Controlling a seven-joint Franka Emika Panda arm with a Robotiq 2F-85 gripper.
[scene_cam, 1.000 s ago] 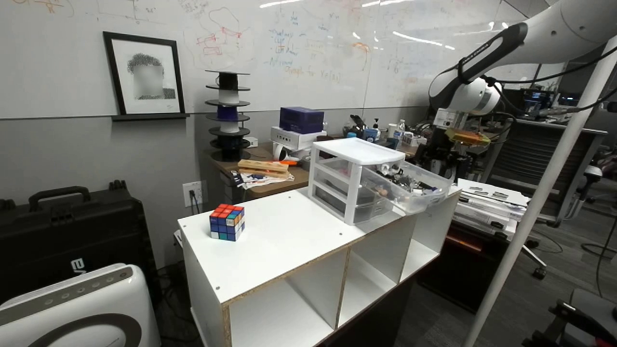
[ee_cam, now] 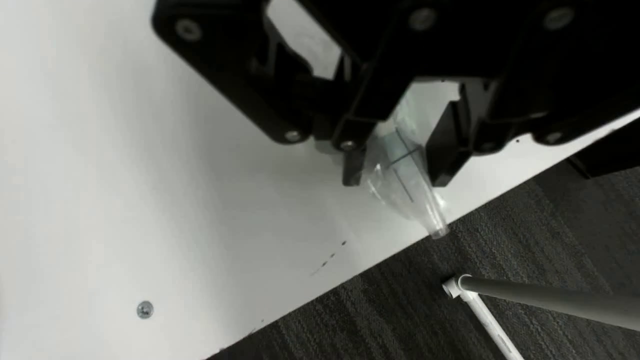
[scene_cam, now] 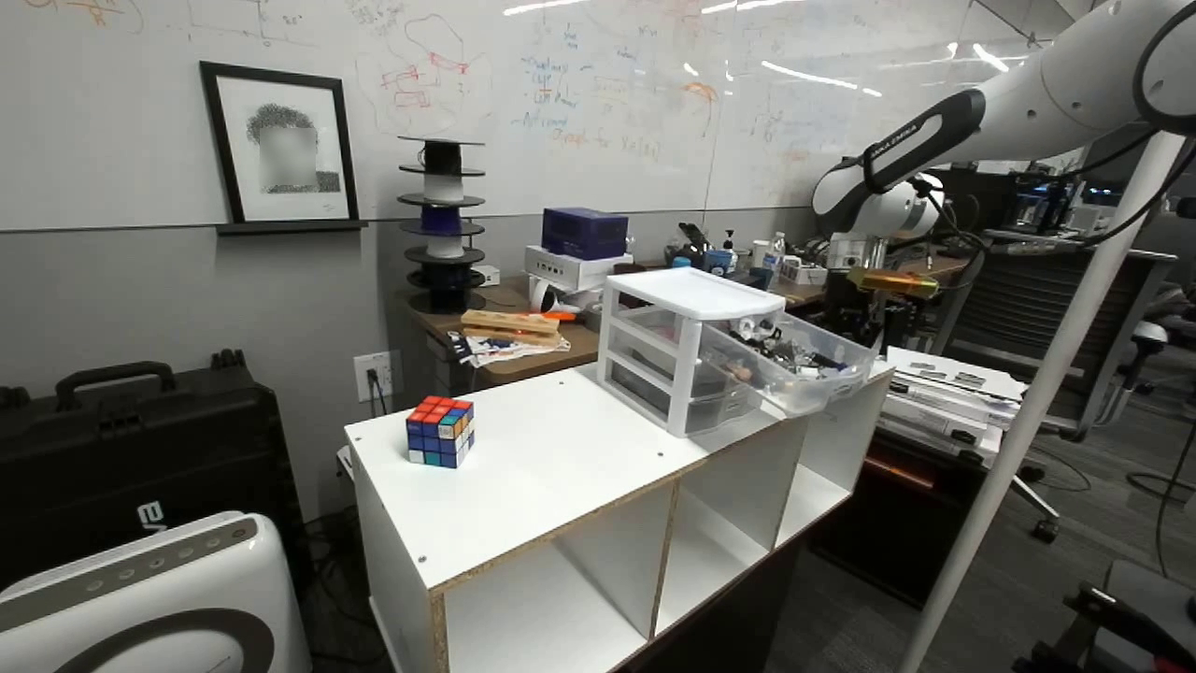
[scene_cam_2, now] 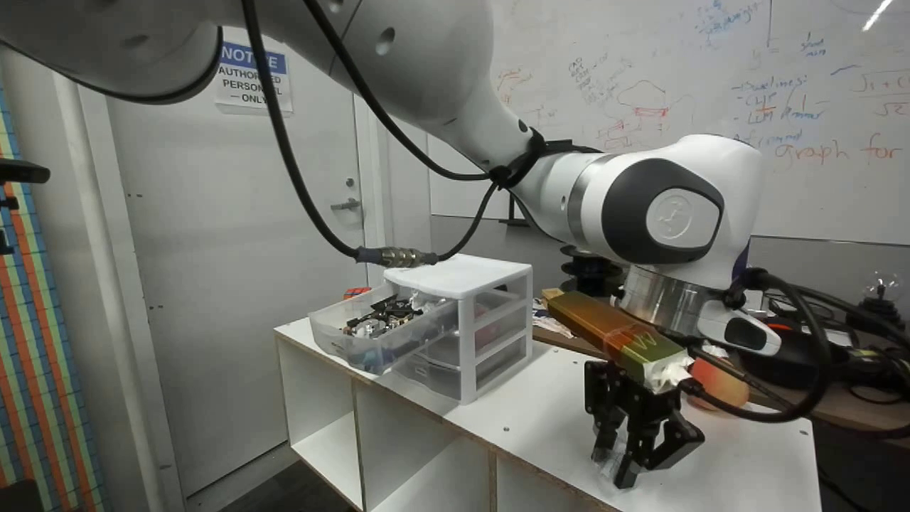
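In exterior view 2 my gripper points down above the white shelf unit, right of the drawer organiser. A clear plastic object shows between my fingers in the wrist view, its narrow end pointing toward the shelf's edge. My fingers stand apart with this plastic between them; whether both press on it cannot be told. The organiser's clear drawer is pulled out and full of small dark and metallic parts. A Rubik's cube sits at the opposite end of the shelf top.
A rounded orange-pink object is behind my gripper. Between cube and organiser the shelf top is clear. A brown desk with boxes stands behind. A white pole rises behind the arm in exterior view 1.
In exterior view 1 my arm and gripper have moved to the left and slightly lower. Cube, organiser and open drawer stay where they were.
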